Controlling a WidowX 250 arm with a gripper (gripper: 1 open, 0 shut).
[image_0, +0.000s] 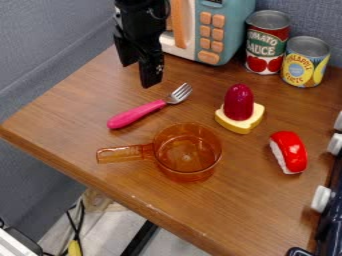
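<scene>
My black gripper (139, 62) hangs at the top left of the camera view, over the back of the wooden table (107, 180); whether its fingers are apart is hard to make out. Below it lies a pink-handled fork (135, 113). An amber pan (186, 152) sits near the front with its handle pointing left. To the right are a red egg-shaped piece (238, 101) on a yellow piece (241, 121) and a red-and-white object (287, 152).
A teal toy microwave (214, 30) stands at the back, beside a tomato can (265, 45) and a yellow can (305, 65). A dark appliance (326, 220) occupies the right edge. The table's left part is clear.
</scene>
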